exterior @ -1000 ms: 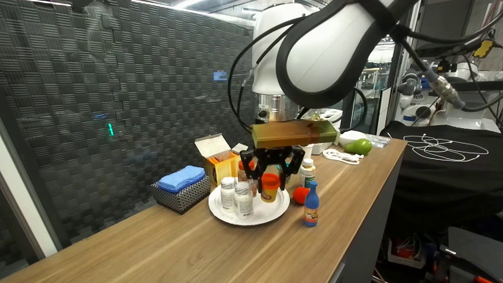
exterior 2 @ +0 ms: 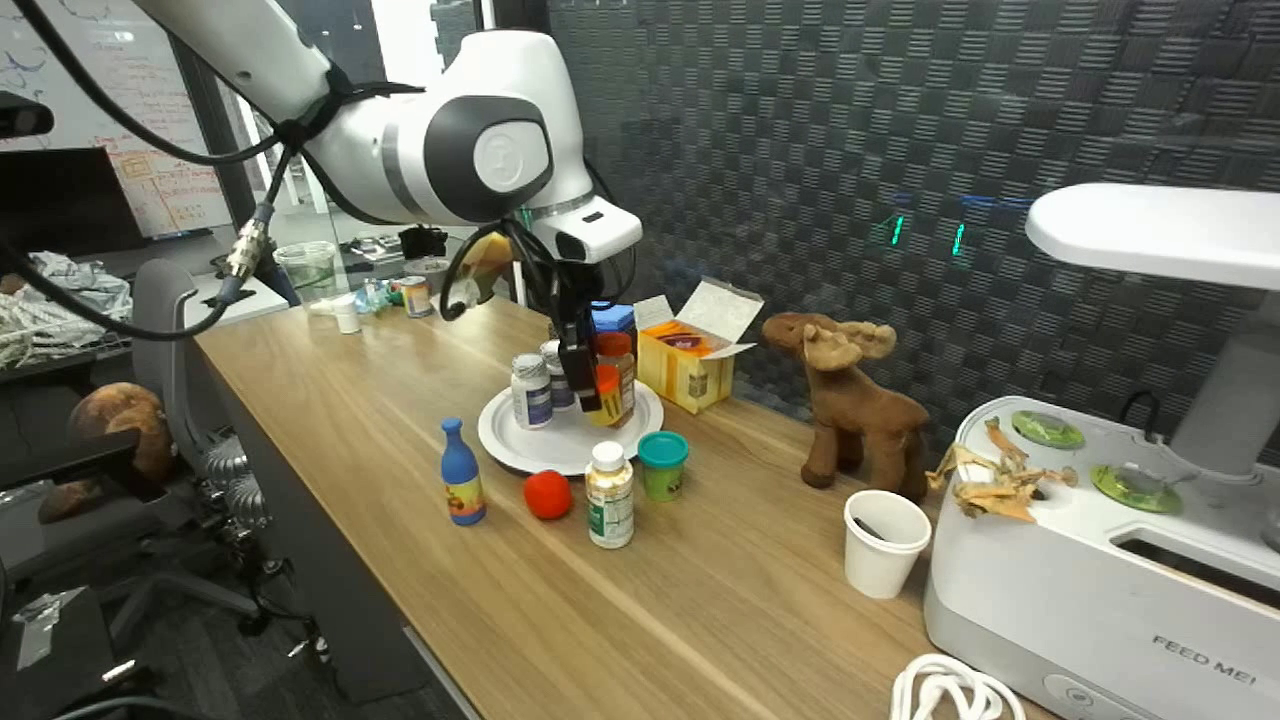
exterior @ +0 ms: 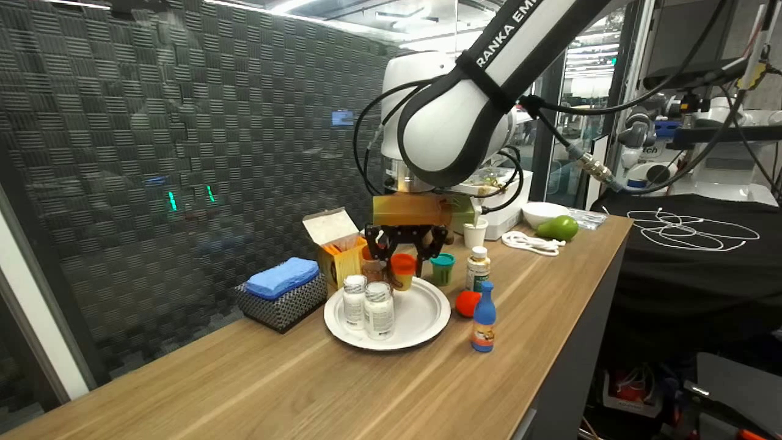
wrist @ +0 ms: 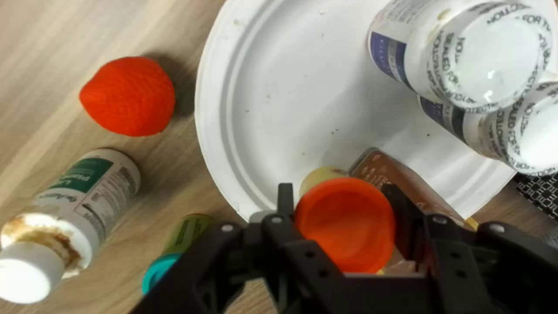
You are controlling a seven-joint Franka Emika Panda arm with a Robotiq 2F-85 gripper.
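Observation:
A yellow tub with an orange lid (wrist: 345, 225) sits between the fingers of my gripper, which is shut on it. Exterior view 1 shows the tub (exterior: 403, 271) over the back part of the white plate (exterior: 421, 311); whether its base touches the plate is not clear. Close beside it stands a brown jar with a red lid (exterior 2: 615, 348), mostly behind the gripper in exterior view 2. Two white bottles, one (exterior: 355, 300) behind the other (exterior: 379, 311), stand upright on the plate.
Around the plate are a teal-lidded tub (exterior 2: 662, 463), a white-capped bottle (exterior 2: 609, 494), a red toy fruit (exterior 2: 548, 494) and a blue bottle (exterior 2: 461, 470). An open yellow box (exterior 2: 690, 360) and a brown plush moose (exterior 2: 858, 402) stand by the wall. The front tabletop is clear.
My gripper and the orange-lidded tub have moved back and slightly left in exterior view 1, from the plate's middle toward its far edge. The white bottles have not moved.

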